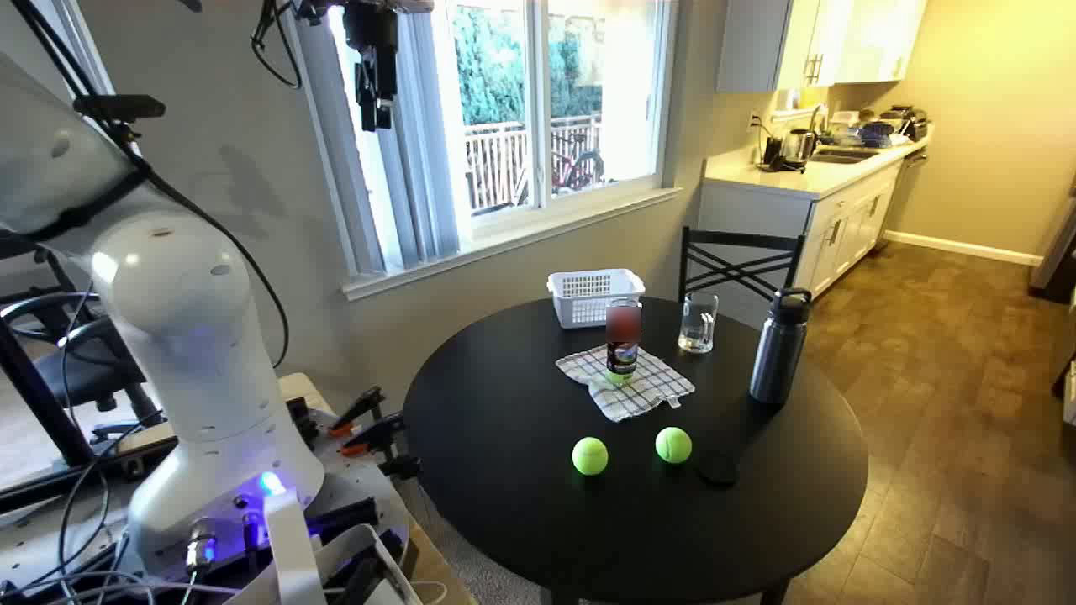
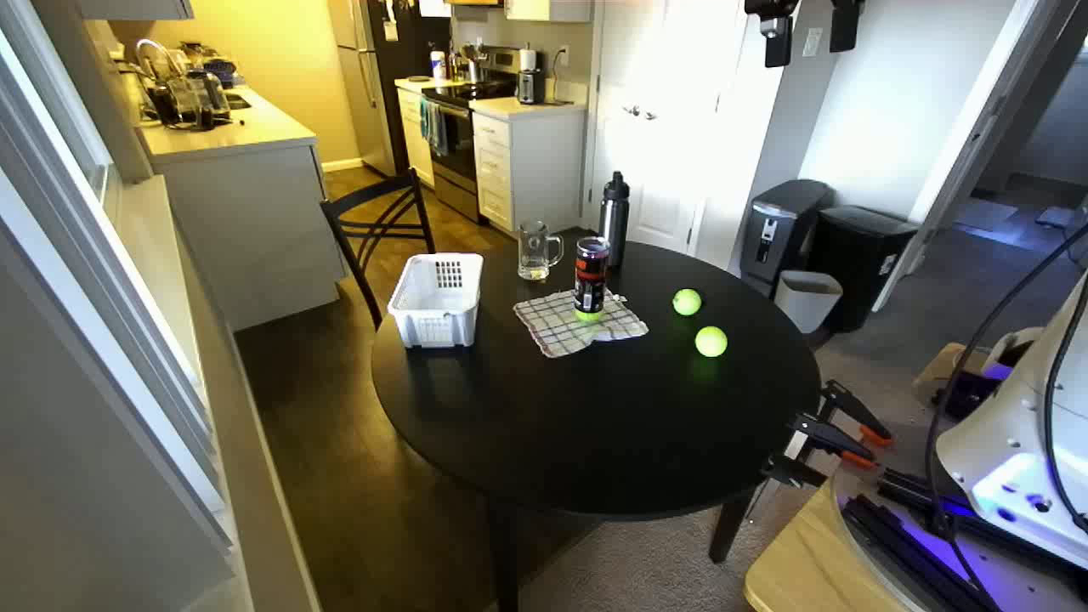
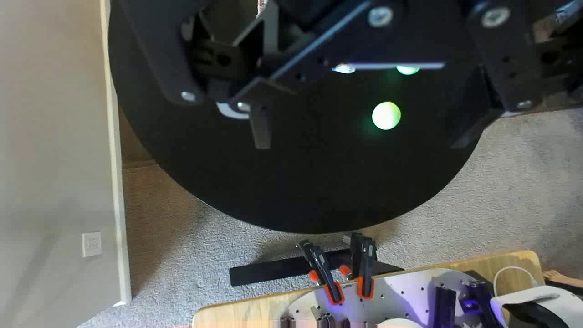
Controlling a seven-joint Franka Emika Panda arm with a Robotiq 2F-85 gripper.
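Observation:
High above the round black table, my gripper stands open, its two fingers (image 3: 261, 128) wide apart and nothing between them. In exterior view 1 it hangs in front of the window, far from everything on the table. Two yellow-green tennis balls, a nearer one (image 1: 590, 455) and a farther one (image 1: 673, 444), lie on the bare tabletop. A clear tennis-ball can (image 2: 591, 275) with a dark label stands upright on a checkered cloth (image 1: 661, 383); yellow-green shows at its base. Behind the cloth is a white basket (image 2: 436, 306), its visible inside empty.
A glass mug (image 1: 698, 324) and a tall dark bottle (image 1: 778, 353) stand upright near the table's far side. A flat dark disc (image 1: 717, 468) lies near one ball. Clamps (image 3: 322, 270) sit at the robot's base, and the table's near part is clear.

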